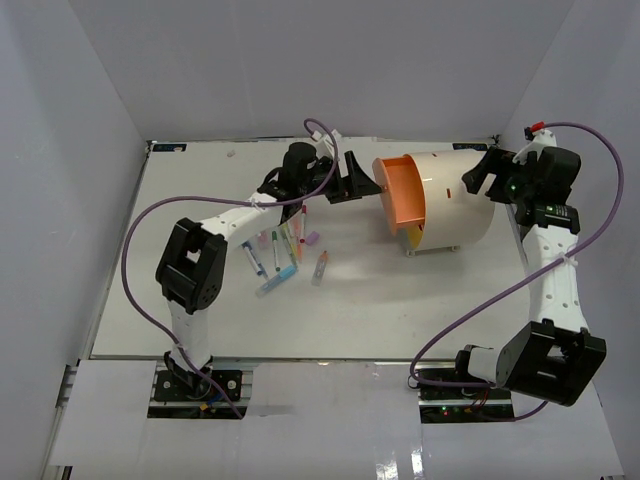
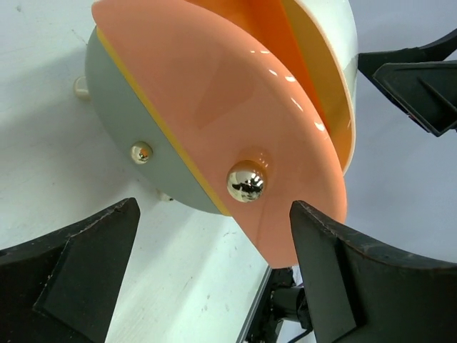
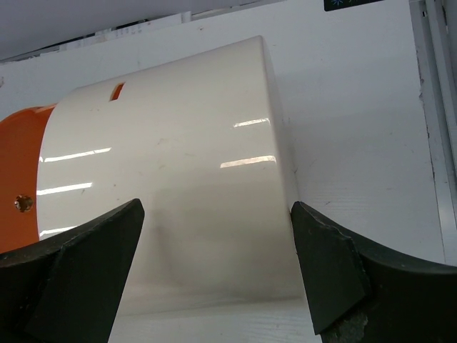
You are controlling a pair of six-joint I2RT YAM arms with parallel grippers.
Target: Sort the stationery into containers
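A white rounded box (image 1: 458, 195) stands at the right back of the table, its orange drawer (image 1: 406, 194) pulled partway out. In the left wrist view the drawer's pink-orange front (image 2: 207, 93) and its shiny knob (image 2: 246, 181) show between the open fingers of my left gripper (image 1: 362, 182), apart from both. At the box's right end my right gripper (image 1: 482, 172) is open, with the white shell (image 3: 171, 164) filling its view. Pens and markers (image 1: 277, 250) lie loose left of centre, beside a blue glue stick or tube (image 1: 276, 281) and a clear orange-tipped bottle (image 1: 320, 268).
A small purple block (image 1: 312, 239) lies among the pens. Below the orange drawer sits a second, grey-green front with its own knob (image 2: 141, 152). The table's front and left parts (image 1: 370, 320) are otherwise bare.
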